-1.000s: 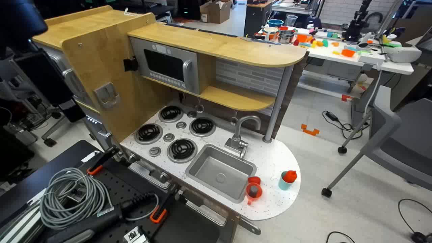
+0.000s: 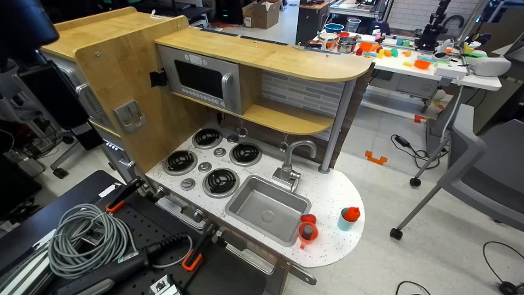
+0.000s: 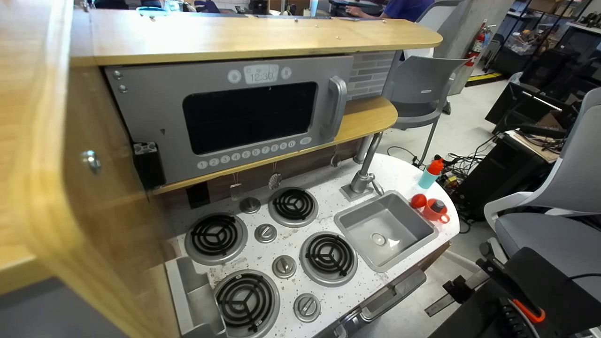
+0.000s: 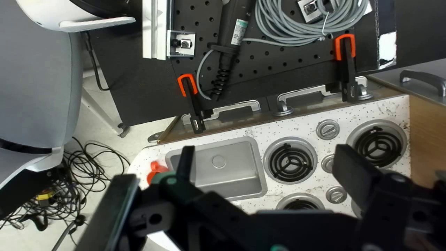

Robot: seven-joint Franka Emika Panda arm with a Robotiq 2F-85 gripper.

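In the wrist view my gripper stands open high above the play-kitchen counter, its dark fingers wide apart with nothing seen between them. In exterior view 1 the dark arm hangs at the upper left, clear of the counter. A red cup (image 2: 308,237) with a dark grey item inside sits at the sink's right front corner. Beside it is a small round red object (image 3: 418,201). Farther right, a light-blue cup (image 2: 344,224) holds a red item (image 2: 351,214). The grey sink (image 3: 357,218) looks empty.
Black-coil burners (image 2: 221,182) and knobs fill the counter's left side. The tap (image 2: 288,162) rises behind the sink. Overhead are a closed toy microwave (image 3: 225,73) and a wooden shelf (image 2: 290,118). A black table (image 2: 216,270) with coiled cable (image 2: 78,241) and clamps adjoins the front.
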